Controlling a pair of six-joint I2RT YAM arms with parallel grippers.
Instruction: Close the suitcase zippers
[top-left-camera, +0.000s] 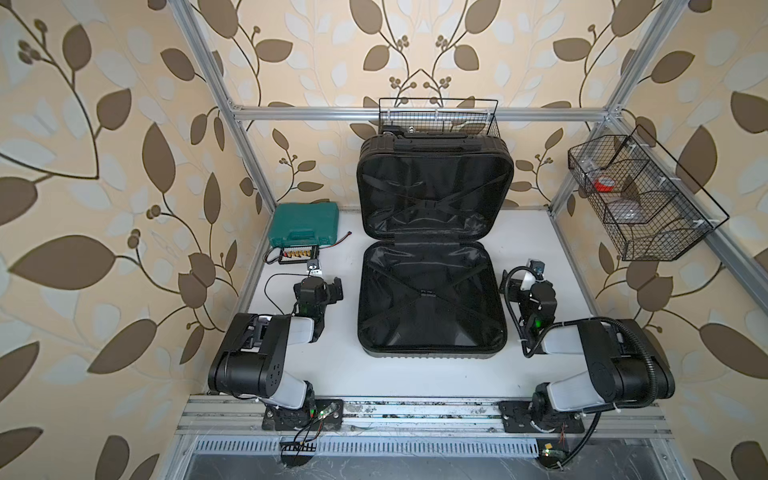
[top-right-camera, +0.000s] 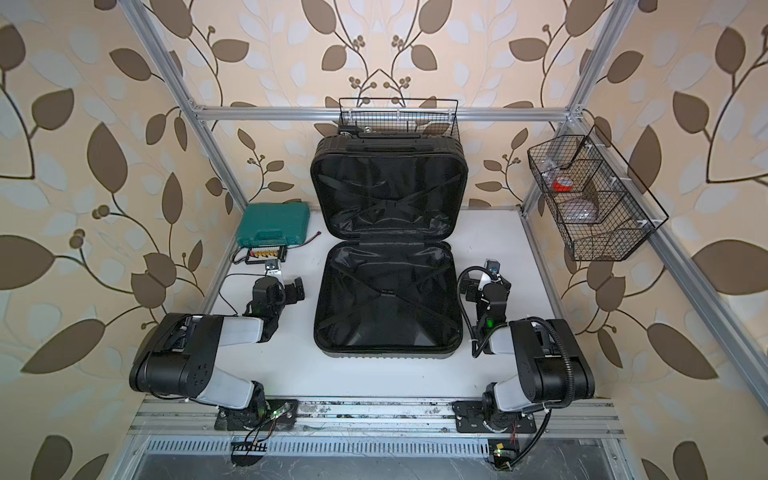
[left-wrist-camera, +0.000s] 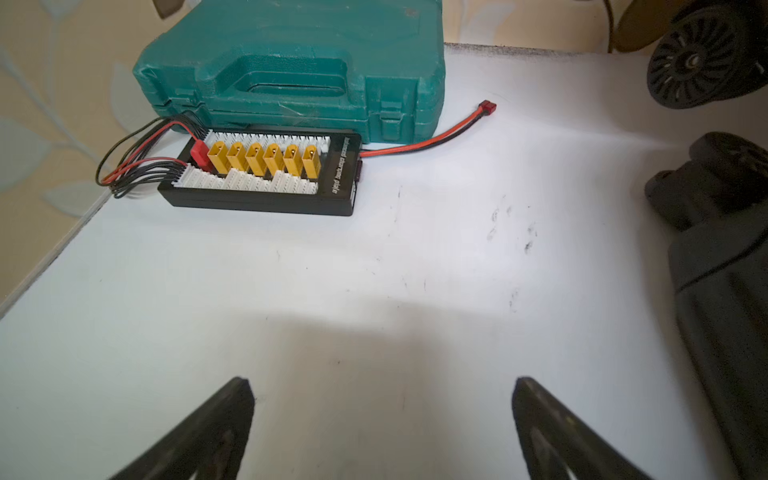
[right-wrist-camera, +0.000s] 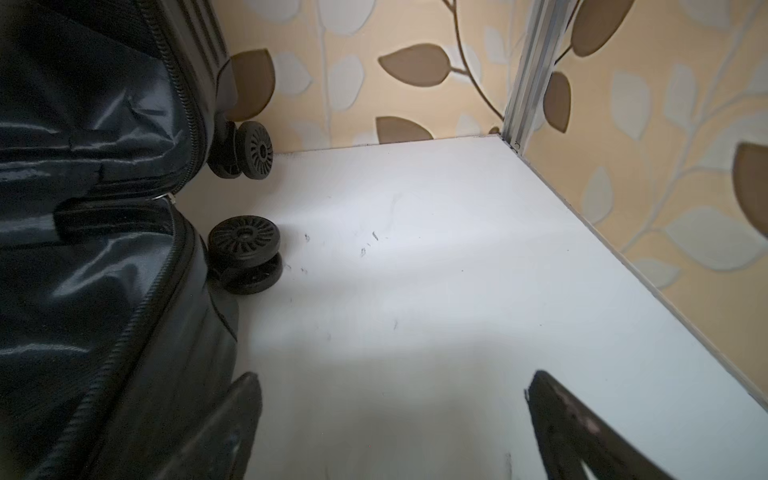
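Note:
A black suitcase (top-left-camera: 432, 336) lies open on the white table, its lid (top-left-camera: 436, 188) standing up at the back and its inside empty but for crossed straps. Along its right edge in the right wrist view runs the zipper track (right-wrist-camera: 132, 344), with a small metallic piece, perhaps a slider (right-wrist-camera: 165, 197), near the hinge corner. My left gripper is open to the left of the case, only bare table between its fingers. To the right of the case, my right gripper also stands open and empty. Neither touches the suitcase.
A green tool case (left-wrist-camera: 288, 48) and a charging board (left-wrist-camera: 264, 172) with wires occupy the back left corner. Suitcase wheels (right-wrist-camera: 244, 240) jut out near the hinge. Wire baskets (top-left-camera: 648, 196) hang on the right and behind. White table shows on both sides of the suitcase.

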